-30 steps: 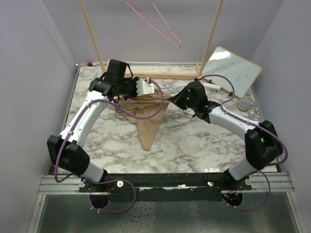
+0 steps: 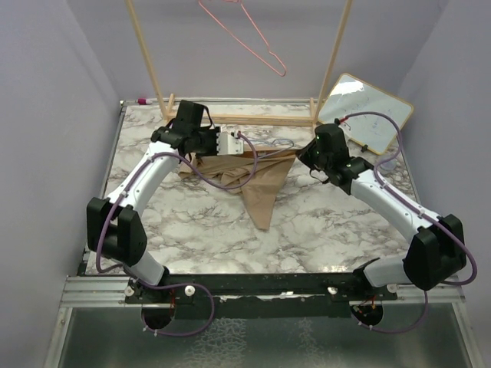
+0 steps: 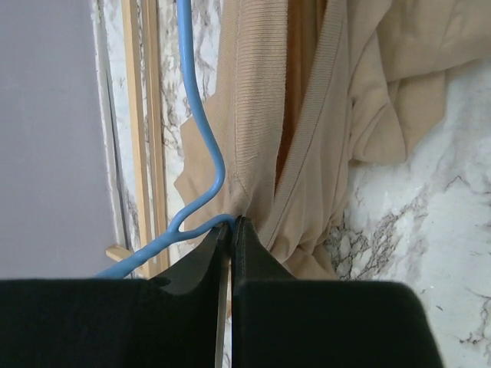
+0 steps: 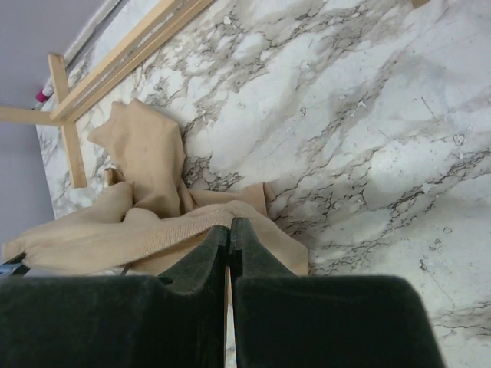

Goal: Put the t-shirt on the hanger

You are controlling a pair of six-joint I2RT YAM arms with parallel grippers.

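Observation:
A tan t-shirt [image 2: 261,192] is bunched on the marble table, its collar band stretched up between my grippers. My left gripper is shut on the blue hanger [image 3: 196,115], whose hook end it pinches at the shirt's ribbed edge. In the top view the hanger runs right, into the shirt. My right gripper is shut on the t-shirt's ribbed edge, pulled taut toward the left.
A wooden frame [image 2: 230,119] stands at the back with a pink hanger [image 2: 272,54] hanging high. A whiteboard [image 2: 376,107] lies at the back right. The table's front and right are clear.
The right arm has moved right, drawing the shirt's edge along and stretching it out. The left arm has shifted slightly, and the shirt's loose flap has swung right.

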